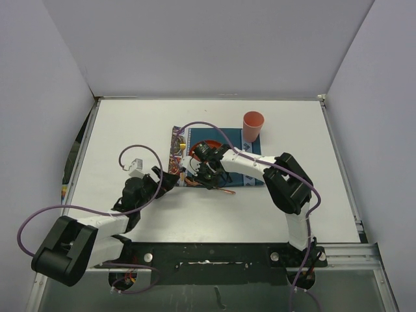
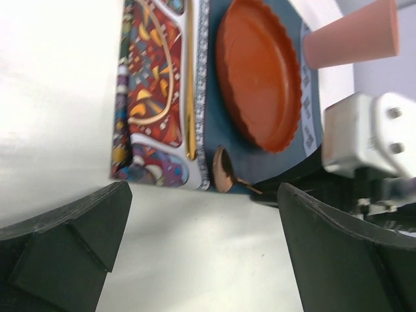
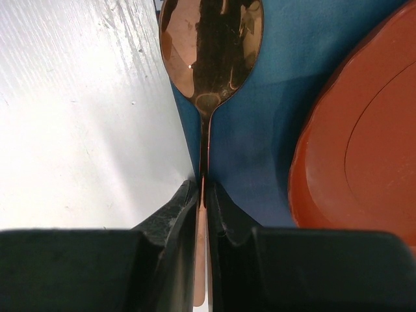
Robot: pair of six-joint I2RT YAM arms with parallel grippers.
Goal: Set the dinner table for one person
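A copper-coloured spoon (image 3: 211,52) lies over the front edge of the blue placemat (image 3: 286,39), my right gripper shut on its handle. Its bowl (image 2: 222,169) shows in the left wrist view, near the placemat's left corner. My left gripper is open and empty, at the placemat's front left corner. Beyond its fingers lies a patterned napkin (image 2: 155,78), with a thin golden utensil (image 2: 190,84) along its right side. An orange plate (image 2: 263,71) sits on the placemat, partly hidden by the right arm in the top view.
An orange cup (image 1: 253,122) stands at the placemat's back right corner. The white table (image 1: 299,130) is clear to the right and at the far left. The right arm (image 1: 260,169) reaches across the placemat, close to the left gripper.
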